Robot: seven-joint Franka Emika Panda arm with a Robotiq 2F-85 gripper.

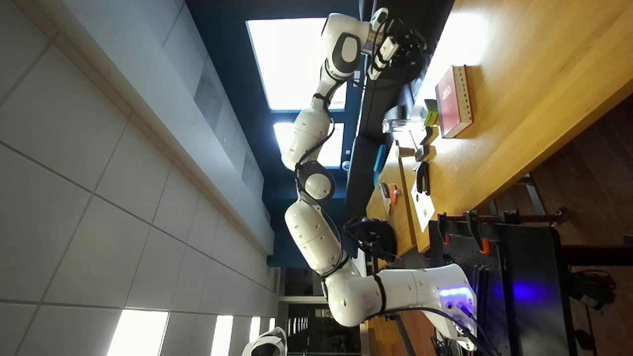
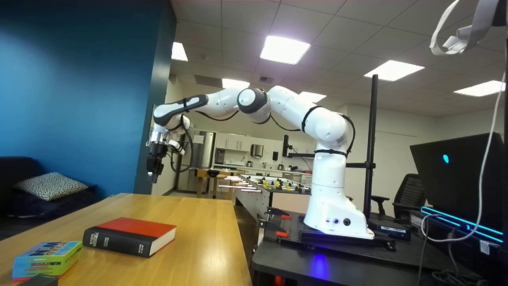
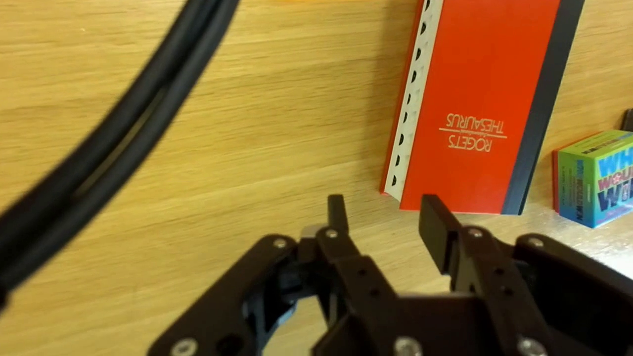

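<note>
My gripper hangs well above the wooden table, its fingers spread apart with bare tabletop visible between them. The red thesaurus (image 3: 480, 112) lies flat with its cover up, its black spine toward the right in the wrist view. In that view its near end sits just beyond the right fingertip. From the second exterior view the gripper (image 2: 153, 178) is high beyond the book (image 2: 133, 233), clear of it. Nothing is held.
A small colourful game box (image 3: 596, 178) stands beside the book's spine. Black cables (image 3: 118, 136) cross the left of the wrist view. A black item (image 1: 422, 178) and a white paper (image 1: 422, 207) lie nearer the arm's base. Much of the table (image 2: 204, 228) is bare.
</note>
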